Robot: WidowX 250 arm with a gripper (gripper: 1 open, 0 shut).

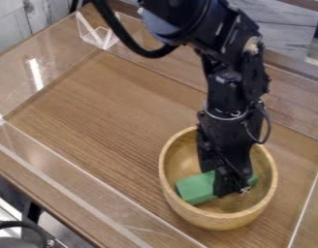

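Note:
A black robot arm reaches down from the top of the view into a tan oval bowl (229, 214) at the lower right. Its gripper (224, 177) is low inside the bowl, shut on a green block (197, 189) that lies at the bottom of the bowl. The fingertips partly hide the block, so exactly where they touch it is hard to make out.
The wooden tabletop (97, 126) is clear to the left of the bowl. A small clear plastic object (98, 29) stands at the back left, and a black cable runs along the lower left edge.

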